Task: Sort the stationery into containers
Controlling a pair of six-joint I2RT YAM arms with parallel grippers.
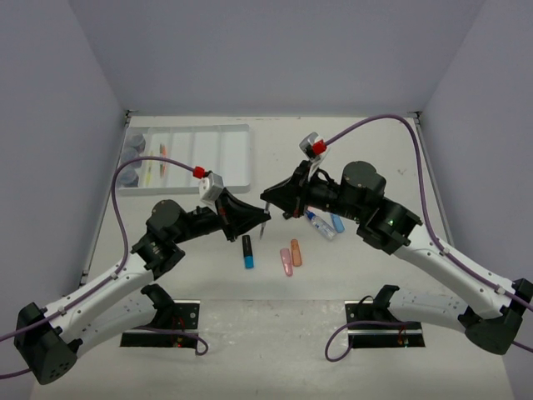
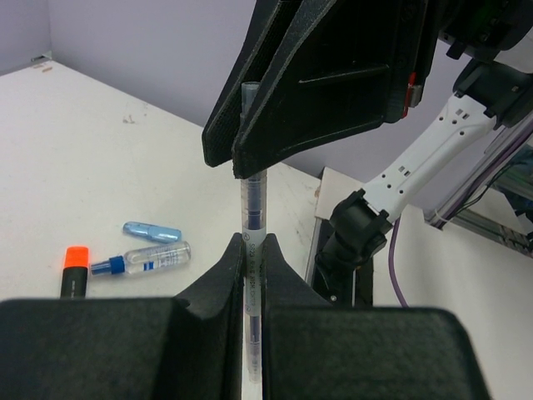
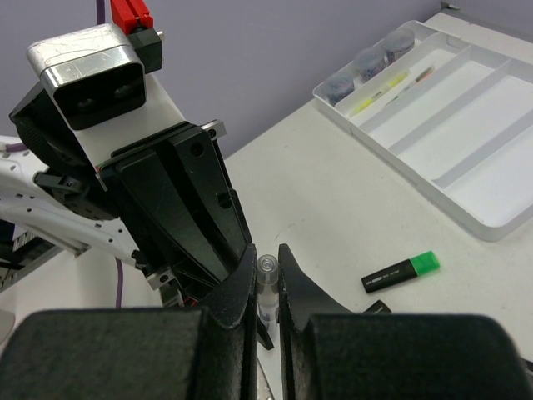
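A slim white pen (image 2: 254,208) stands nearly upright between my two arms, and both grippers meet on it. The left gripper is shut on its middle, with the lower end showing beneath the fingers. Higher up, the right gripper has its fingers closed on either side of the pen's upper part; the round top shows between the fingertips. From above, the white tray (image 1: 249,158) lies at the back left, with a yellow highlighter (image 3: 383,91) and a thin pen (image 3: 412,81) in its compartments.
On the table lie a green-ended marker (image 3: 400,272), a blue-ended marker (image 1: 248,252), a pink item (image 1: 286,262), an orange item (image 1: 296,252), a clear bottle with blue cap (image 2: 150,258) and a blue item (image 2: 151,232). The back right is clear.
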